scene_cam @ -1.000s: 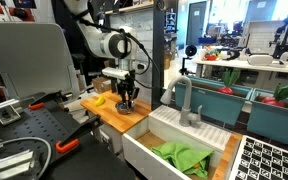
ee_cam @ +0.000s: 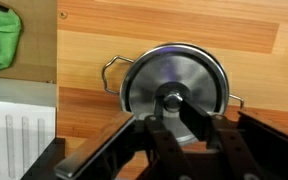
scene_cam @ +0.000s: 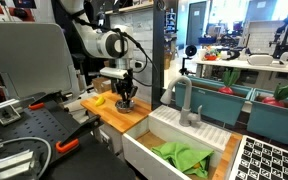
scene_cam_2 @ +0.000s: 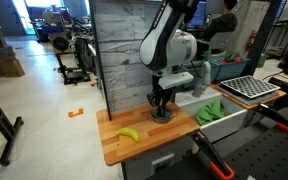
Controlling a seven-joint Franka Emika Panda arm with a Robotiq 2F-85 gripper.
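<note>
A small metal pot [scene_cam: 126,107] with a shiny lid stands on the wooden counter. From above, the wrist view shows the round lid [ee_cam: 199,78], its central knob [ee_cam: 173,101] and wire side handles [ee_cam: 111,74]. My gripper reaches down to the lid's middle, its dark fingers shut on the knob. In exterior view 2 the gripper [scene_cam_2: 163,108] is directly over the pot [scene_cam_2: 162,116], and the contact itself is too small to make out there. The lid appears seated on the pot.
A yellow banana [scene_cam_2: 128,133] lies on the wood near the pot. Beside the counter is a white sink [scene_cam: 144,146] holding a green cloth [scene_cam: 182,156], with a grey faucet [scene_cam: 187,95] behind. A black-and-white checkered board lies farther right.
The banana, cloth and sink look unchanged.
</note>
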